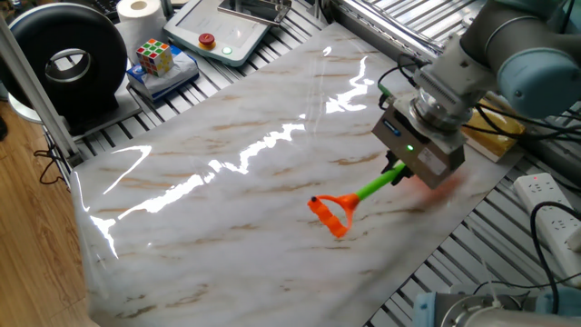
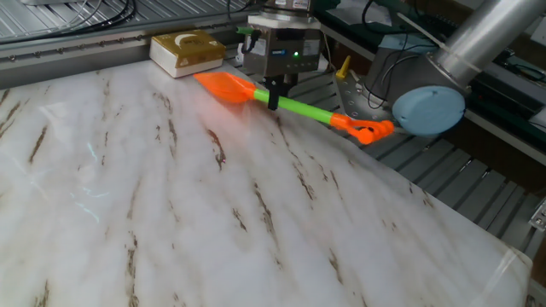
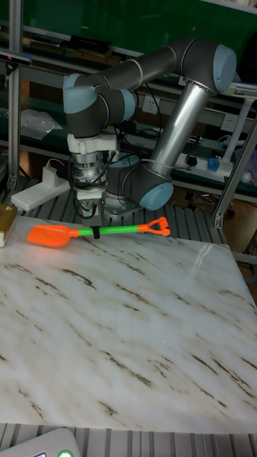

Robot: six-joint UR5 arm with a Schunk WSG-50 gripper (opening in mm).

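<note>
A toy shovel with an orange blade (image 2: 223, 86), a green shaft (image 2: 300, 108) and an orange loop handle (image 1: 334, 216) is held roughly level above the far part of the marble-patterned table (image 3: 129, 328). My gripper (image 2: 274, 95) is shut on the green shaft, close to the blade end. Its dark fingers show around the shaft in exterior view 3, too. From exterior view 1 the gripper body (image 1: 418, 145) hides the blade, leaving only the handle and part of the shaft visible. A faint orange reflection lies on the glossy surface beneath the blade.
A yellow and white box (image 2: 188, 53) stands at the table's edge, close to the blade. Off the table are a white power strip (image 1: 550, 218), a Rubik's cube (image 1: 154, 56) and a black spool (image 1: 62, 65). Most of the tabletop is bare.
</note>
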